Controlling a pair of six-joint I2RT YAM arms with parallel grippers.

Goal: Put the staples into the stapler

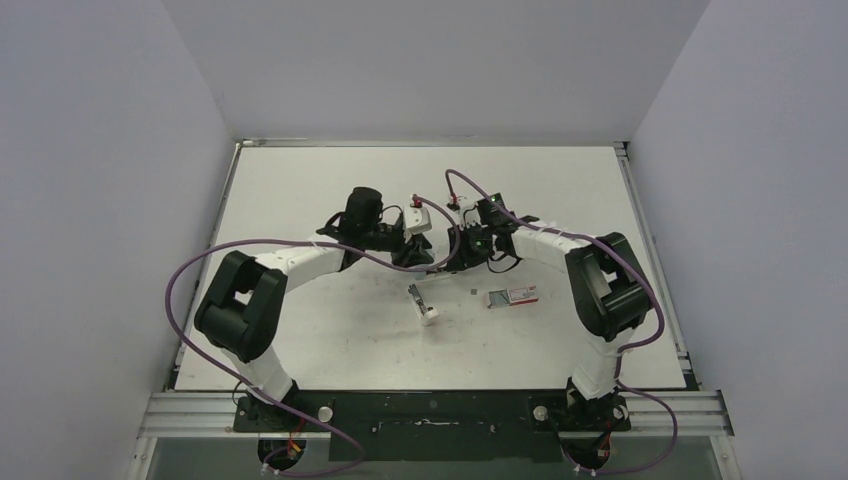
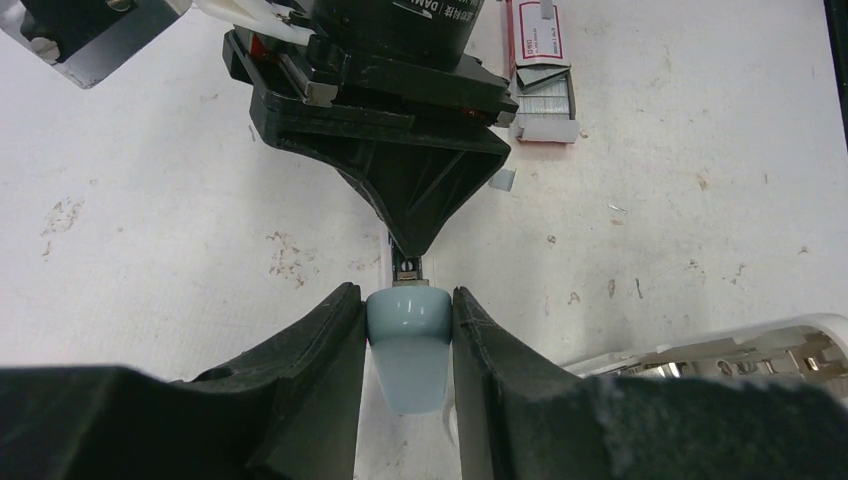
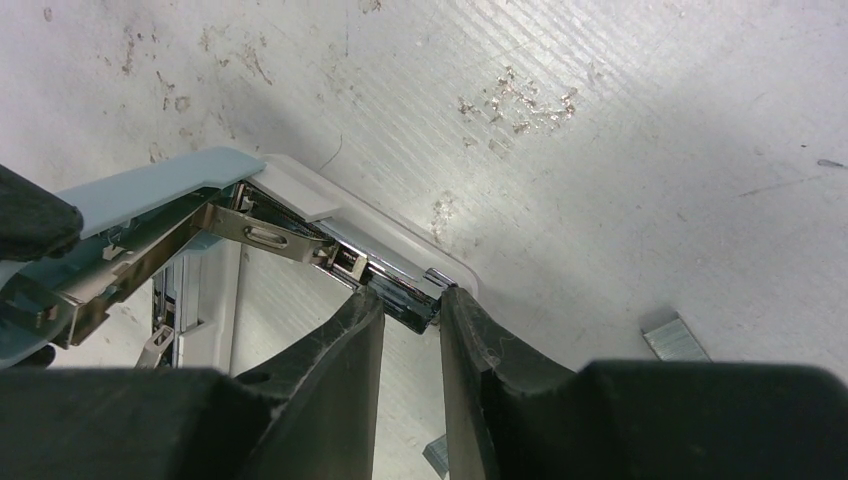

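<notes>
A light blue stapler (image 3: 150,185) lies opened on the table, its white base and metal channel exposed in the right wrist view. My left gripper holds the blue top between its fingertips. My right gripper has its fingertips at the dark metal magazine of that stapler, near the end of the white base; whether something is between them is hard to see. A second, white stapler (image 1: 426,312) lies open nearer the front.
A box of staples (image 1: 512,297) lies to the right, with a small loose staple piece (image 1: 474,292) beside it. The rest of the table is mostly clear.
</notes>
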